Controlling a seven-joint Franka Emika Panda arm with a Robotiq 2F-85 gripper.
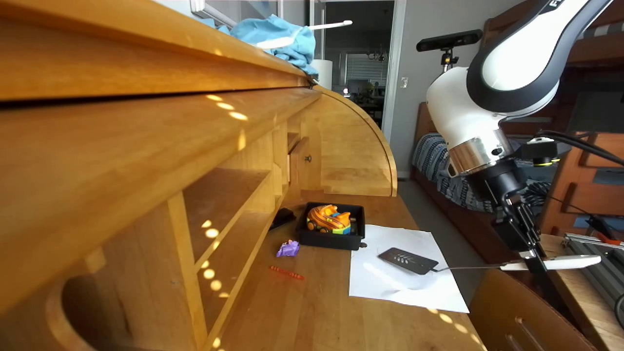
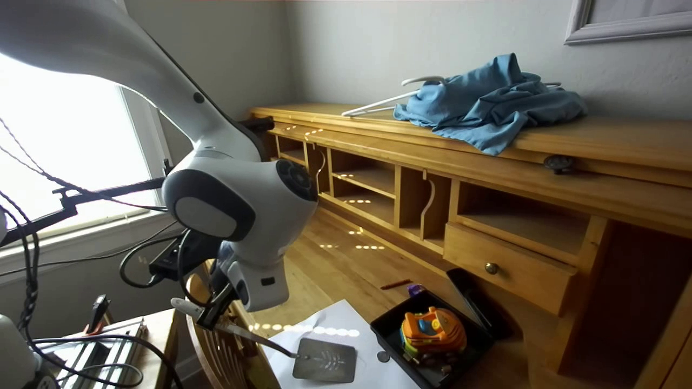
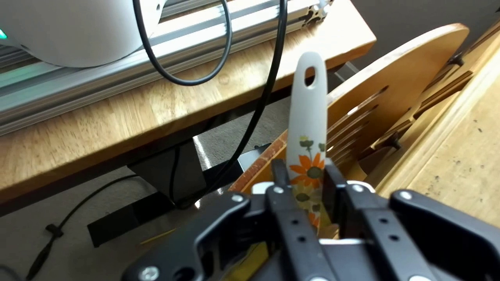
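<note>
My gripper is shut on the white handle of a spatula, which is printed with orange flowers. In exterior view 1 the spatula's dark slotted blade reaches left over a white paper sheet on the desk. Exterior view 2 has the blade over the same paper; whether it touches the sheet I cannot tell. A black tray beyond the paper contains an orange striped toy vehicle and smaller bits. The blade is apart from the tray.
A purple item and a red stick lie left of the paper. Cubbies line the desk's back. A chair stands below the gripper, and a black cable hangs close by.
</note>
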